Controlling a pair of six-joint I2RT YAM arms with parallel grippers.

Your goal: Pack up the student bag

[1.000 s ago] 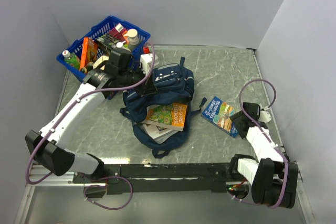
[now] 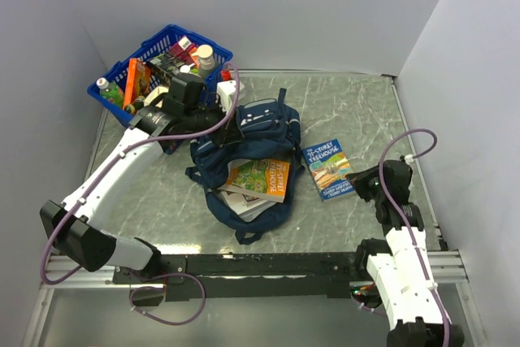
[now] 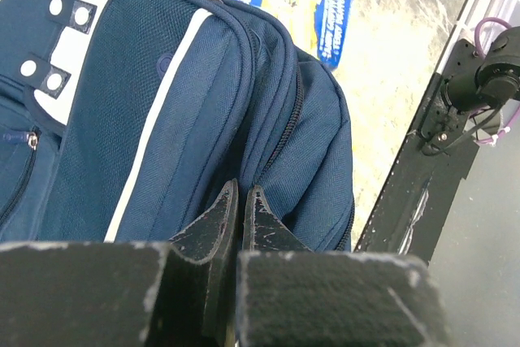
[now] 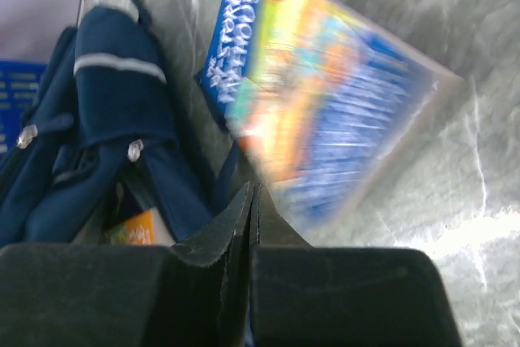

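The navy backpack (image 2: pixel 244 152) lies open mid-table with books inside, a Treehouse book (image 2: pixel 258 178) on top. My left gripper (image 2: pixel 227 132) is shut on the backpack fabric at its top flap; in the left wrist view it pinches navy cloth (image 3: pixel 187 119). The blue Treehouse book (image 2: pixel 327 168) lies flat right of the bag, blurred in the right wrist view (image 4: pixel 317 95). My right gripper (image 2: pixel 353 177) is at that book's right edge in the top view; its fingertips are together in the right wrist view, and whether they hold anything is unclear.
A blue basket (image 2: pixel 106 99) of bottles and boxes fills the back left. Walls bound the table on the back and sides. Bare table (image 2: pixel 341 103) is free at the back right and in front of the book.
The blue book has shifted left toward the backpack and turned. My right gripper has risen and moved left. The left arm has stayed still.
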